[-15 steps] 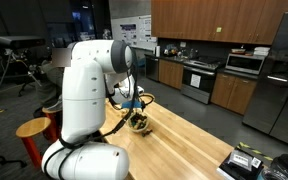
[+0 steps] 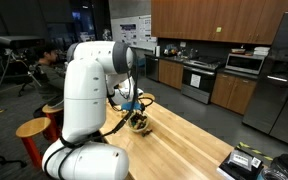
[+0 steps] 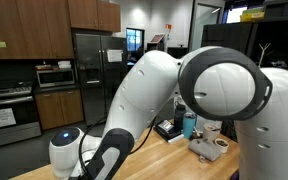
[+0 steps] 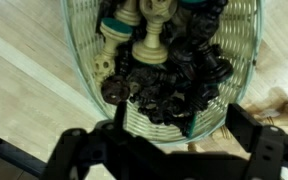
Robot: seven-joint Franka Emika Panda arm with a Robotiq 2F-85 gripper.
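Observation:
A pale woven basket (image 4: 81, 55) holds a heap of chess pieces and fills much of the wrist view. Dark pieces (image 4: 209, 65) lie mostly in its middle and right side, and light wooden pieces (image 4: 152, 45) lie toward its upper left. My gripper is open over the basket's near rim, its two dark fingers (image 4: 76, 152) wide apart with nothing held between them. Exterior view 1 shows the basket (image 2: 138, 124) on the table beneath the arm's end. From exterior view 2, the basket cannot be made out.
Light wooden pieces (image 4: 282, 118) lie outside the basket at its lower right. The wooden table (image 2: 179, 145) has chess pieces on it just to the right of the basket. A dark device (image 2: 241, 163) sits at the table's front right, and a blue-green container (image 3: 189, 126) stands farther along.

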